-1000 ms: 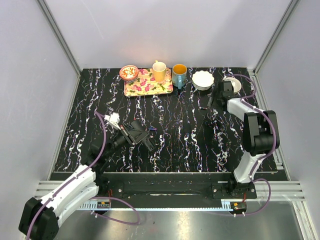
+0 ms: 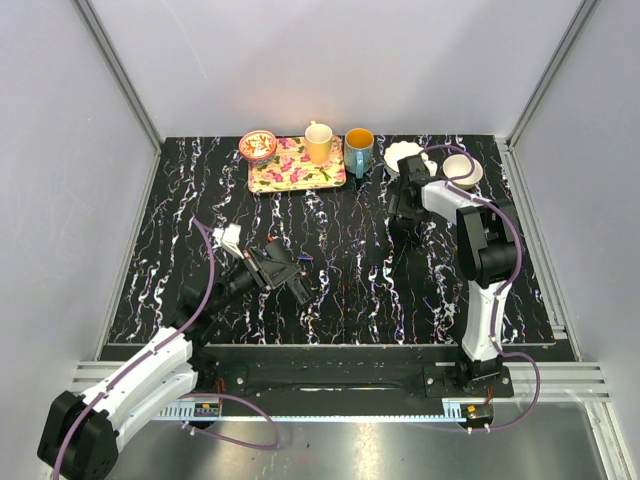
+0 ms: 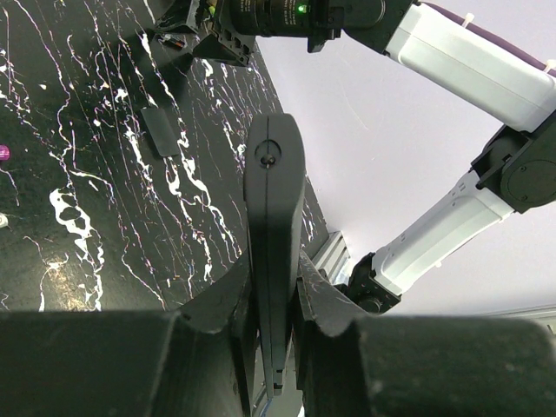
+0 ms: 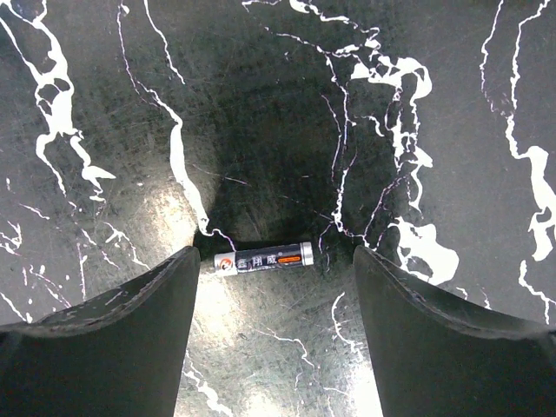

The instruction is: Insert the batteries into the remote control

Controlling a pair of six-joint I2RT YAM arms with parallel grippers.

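The long black remote control [image 3: 274, 174] is gripped by my left gripper, one finger pressing each side; its face with the battery bay cannot be made out. In the right wrist view a small dark battery [image 4: 263, 259] with pale ends lies flat on the black marbled table. My right gripper is low over it and open, a fingertip off each end of the battery with a gap at both. From above, the right hand hides that battery. A flat dark plate, perhaps the battery cover [image 3: 161, 132], lies between the arms.
A floral tray [image 2: 275, 184] with a red bowl [image 2: 258, 146] and a cream mug [image 2: 318, 145] stands at the back, a blue mug [image 2: 358, 150] beside it. White bowls [image 2: 462, 170] sit behind my right hand. A small purple item [image 2: 305, 257] lies near the remote. The table's front middle is clear.
My right gripper has moved left and down, from right of the battery to around it, still open.
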